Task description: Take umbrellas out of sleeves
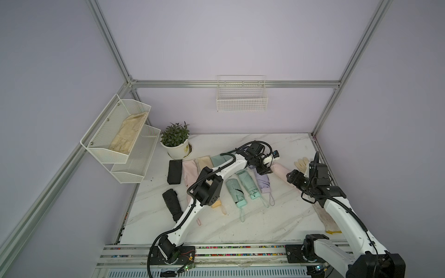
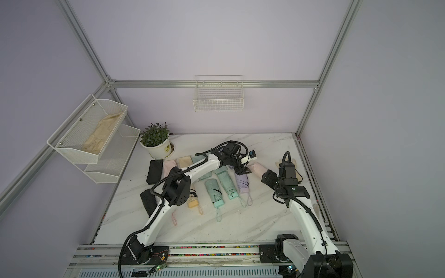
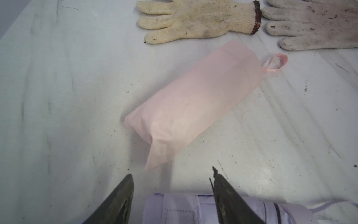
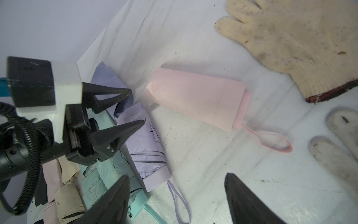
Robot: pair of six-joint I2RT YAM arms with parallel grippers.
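Observation:
A pink umbrella in its sleeve [image 3: 197, 99] lies slantwise on the table, its loop [image 4: 274, 141] sticking out toward the gloves. My left gripper stands open above the table near the sleeve's closed end, nothing between its fingers. Below it lies a bare lilac umbrella [image 4: 145, 151], with an empty lilac sleeve [image 4: 108, 80] behind. Above the loop side of the pink umbrella hangs my right gripper, its fingers apart and empty. Bare umbrellas in mint [image 1: 250, 186], green [image 1: 235, 191] and black [image 1: 172, 203] lie in a row to the left.
Flat sleeves lie behind the row, among them a black one [image 1: 174, 172]. A potted plant [image 1: 176, 141] stands at the back left. Work gloves [image 3: 197, 18] lie along the right side. The table's front middle is clear.

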